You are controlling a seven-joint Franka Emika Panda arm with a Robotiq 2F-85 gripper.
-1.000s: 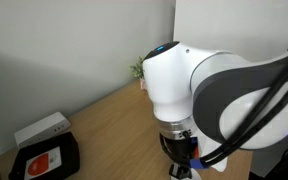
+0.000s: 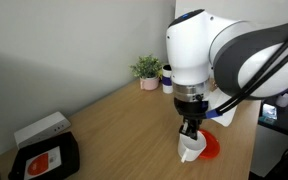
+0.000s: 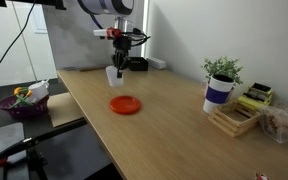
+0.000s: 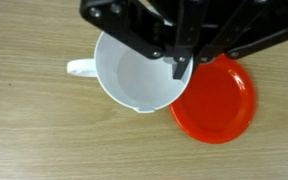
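A white mug (image 4: pixel 134 75) hangs from my gripper, which is shut on its thin rim. The fingers reach over the rim on the side toward the red plate (image 4: pixel 216 100), and the handle points the opposite way. In exterior view 2 the mug (image 3: pixel 113 77) appears above the table, just behind and left of the plate (image 3: pixel 125 104), with the gripper (image 3: pixel 116 63) over it. Exterior view 1 has the mug (image 2: pixel 191 148) tilted below the gripper (image 2: pixel 190 130), overlapping the left edge of the plate (image 2: pixel 213 147).
A potted plant (image 3: pixel 218 92), a wooden crate (image 3: pixel 239 118) and a clear bag (image 3: pixel 282 122) stand along the far side. A black case (image 2: pixel 50 158) and a white box (image 2: pixel 42 130) lie to the left in exterior view 1. Much of the wooden table (image 3: pixel 174 125) is bare.
The arm has moved right and farther back in exterior view 1, bringing the mug along toward the red plate. More of the mug and plate now shows.
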